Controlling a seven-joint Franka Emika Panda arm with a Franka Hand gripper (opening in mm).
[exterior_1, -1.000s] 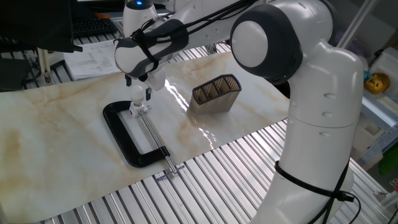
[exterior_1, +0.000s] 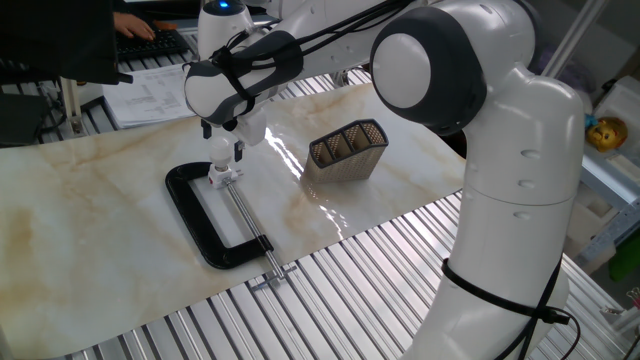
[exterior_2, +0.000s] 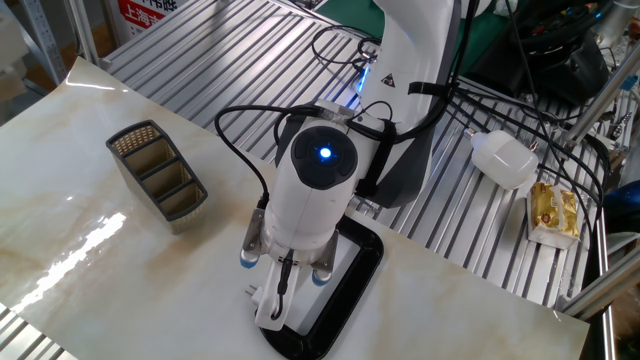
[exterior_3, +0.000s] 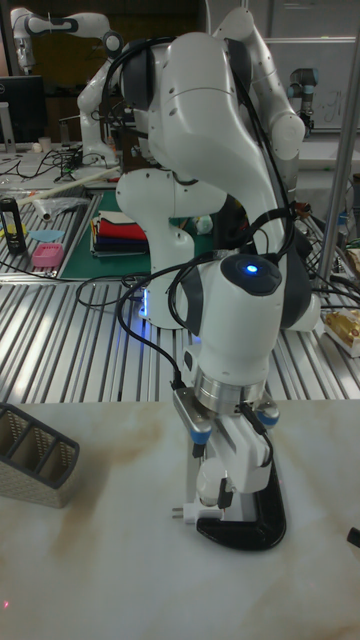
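My gripper (exterior_1: 223, 142) points down at the table, its dark fingertips on either side of a small white bulb-like piece (exterior_1: 221, 153). Whether they press on it cannot be made out. Below that piece sits a white plug part (exterior_1: 222, 177), its prongs showing at the left in the third view, where the white piece (exterior_3: 214, 486) is partly covered by a finger. A black C-shaped clamp (exterior_1: 194, 222) with a silver screw bar lies flat on the marbled tabletop, right by the plug part. In the second view the arm's wrist hides most of this.
A mesh-sided organizer with open compartments (exterior_1: 347, 153) stands on the marbled sheet (exterior_1: 90, 220), apart from the clamp. Slotted metal rails (exterior_1: 330, 300) border the sheet. A white bulb-shaped object (exterior_2: 503, 160) and a gold-topped box (exterior_2: 553, 215) rest on the rails.
A person's hand has appeared over the keyboard at the top left. The arm, gripper, clamp and organizer look unmoved.
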